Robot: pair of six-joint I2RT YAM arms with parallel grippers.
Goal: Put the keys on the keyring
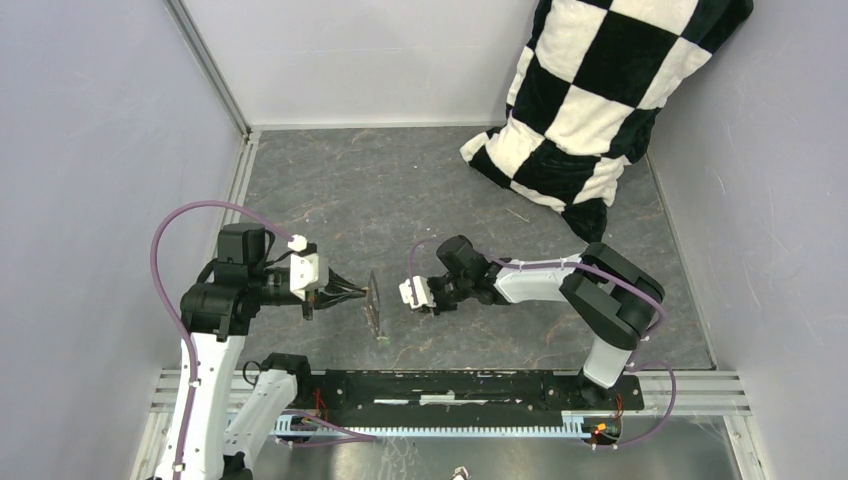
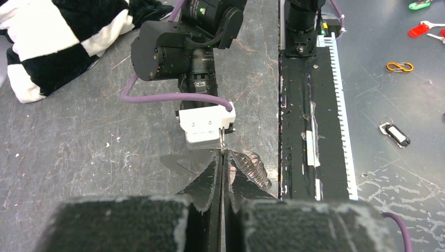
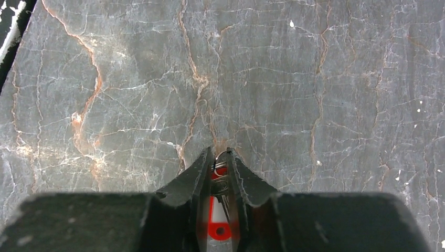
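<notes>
Held out over the floor, my left gripper [image 1: 364, 291] is shut on what looks like a thin metal keyring [image 1: 373, 306]. Looped metal coils [image 2: 256, 169] hang by its fingertips in the left wrist view. My right gripper points down at the floor, its fingers apart. In the gap between them lie a small wire ring [image 3: 220, 169], a metal key [image 3: 221, 186] and a red tag [image 3: 219, 232]. Whether the fingers touch these cannot be made out. From above, the right gripper's tips are hidden by its wrist.
Beyond the black rail [image 2: 302, 126] lie red-headed keys [image 2: 418, 30], an orange carabiner [image 2: 400, 66] and a black tag [image 2: 396, 135]. A checkered cushion [image 1: 590, 110] fills the back right. Bare floor lies behind both arms.
</notes>
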